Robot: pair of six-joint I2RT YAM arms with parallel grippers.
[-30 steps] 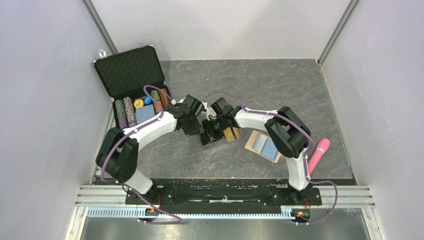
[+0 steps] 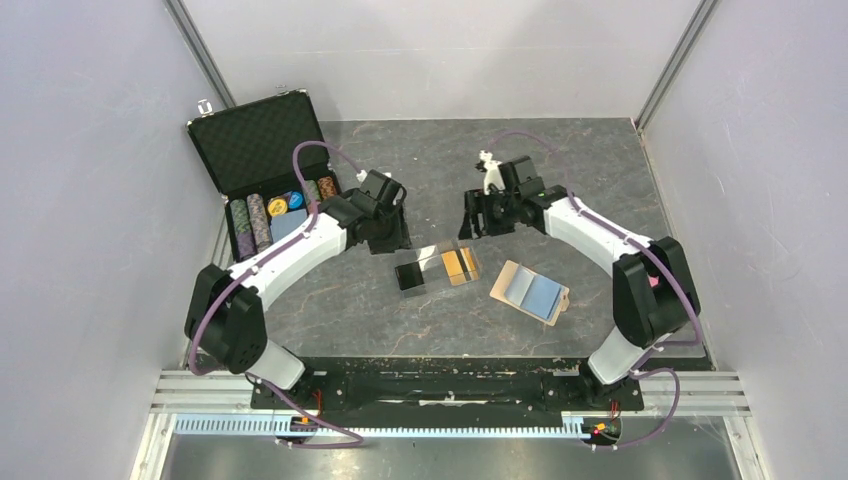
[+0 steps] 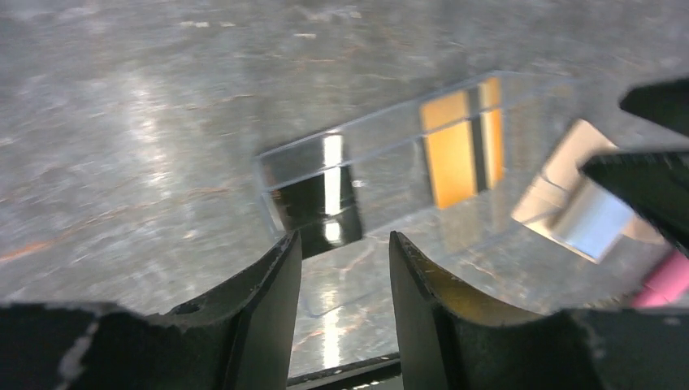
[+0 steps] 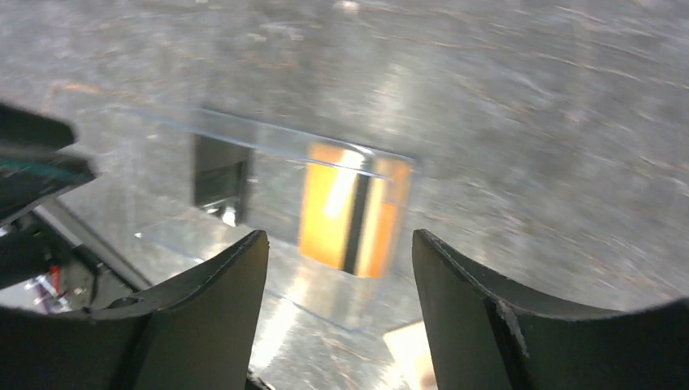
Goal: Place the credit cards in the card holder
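Note:
A clear card holder [image 2: 436,264] lies mid-table, with a black card [image 2: 409,276] in its left part and orange cards with a dark stripe [image 2: 454,268] in its right part. My left gripper [image 2: 389,245] is above and left of it, its open fingers in the left wrist view over the near side of the holder, empty. My right gripper [image 2: 475,226] is raised above and right of the holder, also open and empty in the right wrist view.
A board with pale blue cards [image 2: 533,295] lies right of the holder. An open chip case [image 2: 257,151] fills the back left. A pink object [image 3: 660,284] is partly hidden by the right arm in the top view. The back table is otherwise clear.
My right gripper has lifted away to the upper right from over the black card, uncovering the holder. My left gripper has moved slightly toward the back.

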